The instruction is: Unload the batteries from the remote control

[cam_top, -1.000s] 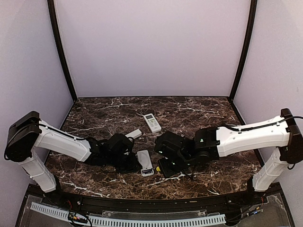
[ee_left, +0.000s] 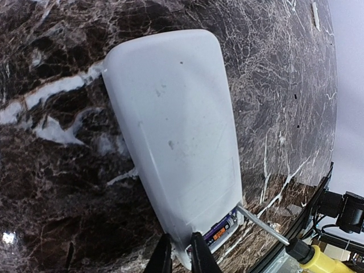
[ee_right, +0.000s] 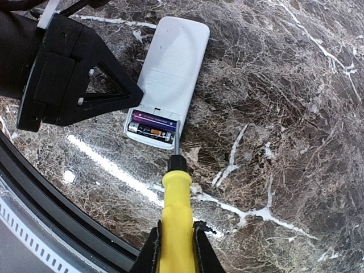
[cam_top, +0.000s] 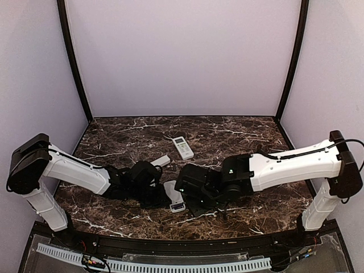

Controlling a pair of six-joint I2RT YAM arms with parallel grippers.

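Note:
The white remote (cam_top: 173, 193) (ee_left: 170, 131) (ee_right: 173, 57) lies back up with its battery bay open, holding a purple battery (ee_right: 152, 118) and a black-orange one (ee_right: 149, 132). My left gripper is shut on the remote's side near the bay. My right gripper is shut on a yellow-handled screwdriver (ee_right: 176, 199), whose metal tip reaches into the bay at its right end, by the batteries. In the top view both grippers are largely hidden by their dark wrists.
A second remote (cam_top: 183, 148) lies face up at the back, and a white piece (cam_top: 160, 161) lies behind the left wrist. The table's front rail (ee_right: 51, 199) is close below the remote. The back of the table is mostly clear.
The right arm has moved slightly left in the top view, over the remote's right side, and now covers the yellow handle there. The left arm is practically still.

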